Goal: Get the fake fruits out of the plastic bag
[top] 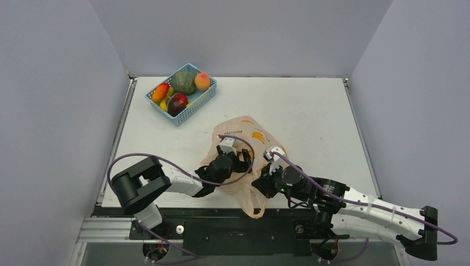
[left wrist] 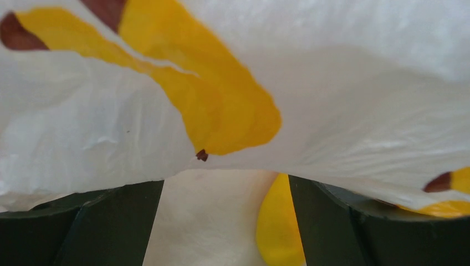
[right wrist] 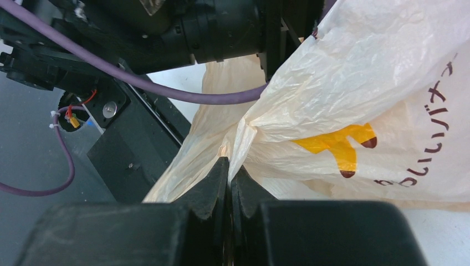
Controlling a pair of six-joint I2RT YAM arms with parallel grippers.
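Observation:
The beige plastic bag (top: 224, 133), printed with bananas and lettering, lies crumpled at the table's front middle. My left gripper is inside the bag's mouth with its fingers apart. A sheet of the film (left wrist: 343, 100) hangs over the fingers in the left wrist view. Beyond the gap, close by the right finger (left wrist: 327, 233), a smooth yellow shape (left wrist: 279, 221) shows, perhaps a fruit; nothing is gripped. My right gripper is shut on a gathered fold of the bag (right wrist: 240, 141), pulling the film taut.
A blue basket (top: 191, 111) at the back left holds several fruits, among them a green one (top: 183, 82) and a peach (top: 203, 81). The back and right of the white table (top: 310, 116) are otherwise clear. My two arms are close together at the bag.

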